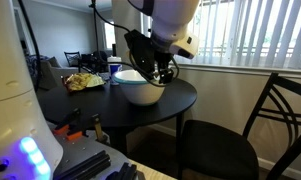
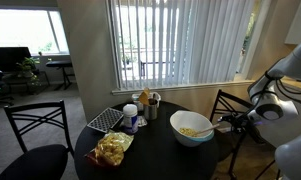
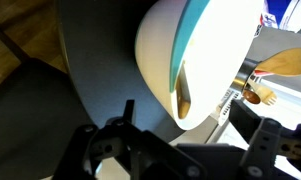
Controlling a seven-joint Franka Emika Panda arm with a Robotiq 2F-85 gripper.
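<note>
A large white bowl [image 2: 194,128] with a teal rim stands on the dark round table [image 2: 162,170]; in exterior view 2 yellowish contents [image 2: 191,132] show inside. A pale handle [image 2: 212,128] leans out over the bowl's right side. My gripper [image 1: 162,76] hovers low at the bowl's rim, on the side near the chair. Close up in the wrist view, the bowl [image 3: 158,45] fills the middle, its rim running down into the space ahead of my open gripper. Whether the handle stands between the fingers is hard to tell.
Behind the bowl are a utensil holder [image 2: 151,110] with wooden tools, a white bottle [image 2: 130,119] and a wire rack [image 2: 105,120]. A yellow snack bag [image 2: 111,149] lies at the left. A black chair [image 1: 215,148] stands close to the table.
</note>
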